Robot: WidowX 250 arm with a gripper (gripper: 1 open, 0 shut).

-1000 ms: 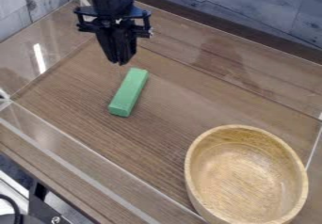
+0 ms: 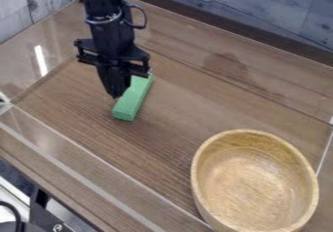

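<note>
My dark gripper (image 2: 120,86) hangs low over the wooden table (image 2: 72,129), at the upper left end of a green rectangular object (image 2: 135,99) that lies flat. Its tip partly overlaps that object in the view. Whether the fingers touch it, or stand open or shut, is unclear.
A large round pale bowl (image 2: 254,187) sits at the lower right. The table is clear to the right and along the back. Its left edge runs near the lower left corner, with dark clutter beyond.
My gripper has come forward and down, toward the front of the table, and now is beside the green object. The green object and bowl look unmoved.
</note>
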